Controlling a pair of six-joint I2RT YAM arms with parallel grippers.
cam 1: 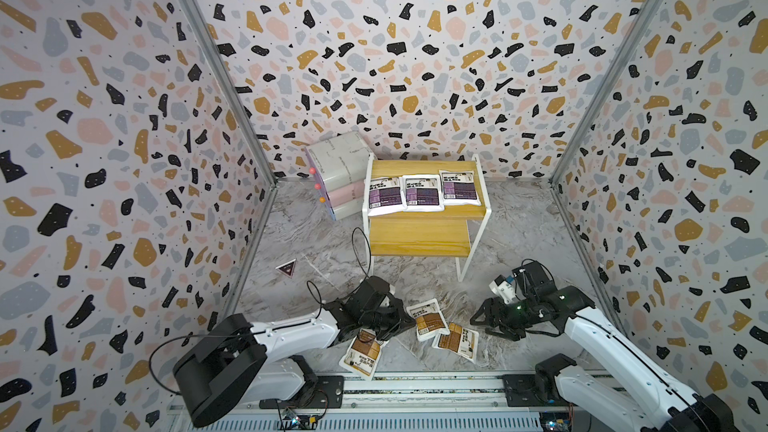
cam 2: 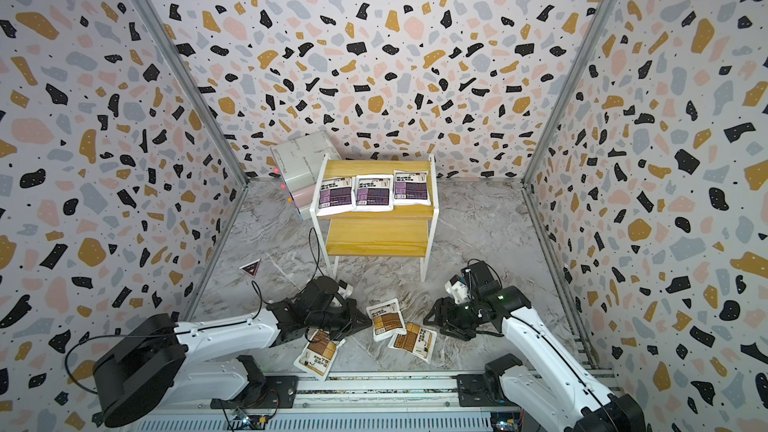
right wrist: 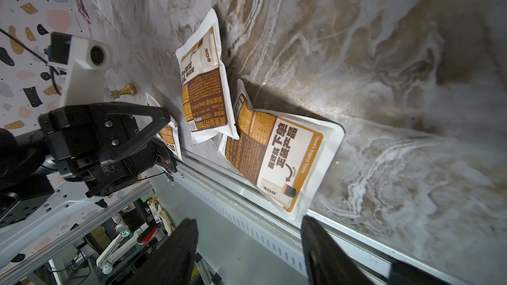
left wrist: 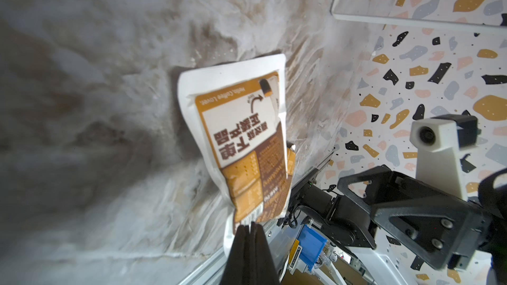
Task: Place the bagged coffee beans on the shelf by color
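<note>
Three orange-and-white coffee bags lie flat on the marbled table. The middle bag (cam 1: 427, 319) overlaps the edge of the right bag (cam 1: 459, 342); the left bag (cam 1: 361, 355) is partly covered by the left arm. My left gripper has its fingers pressed together with no bag between them; the middle bag (left wrist: 245, 142) lies just ahead of and outside the tips. Standing open and empty, my right gripper is to the right of the right bag (right wrist: 280, 158). Purple bags (cam 1: 422, 193) sit on the upper level of the shelf (cam 1: 420, 237); its lower level is bare.
Stacked boxes (cam 1: 340, 172) stand left of the shelf at the back. A small triangular piece (cam 1: 286, 268) lies on the left side of the table. Table surface right of the shelf is clear.
</note>
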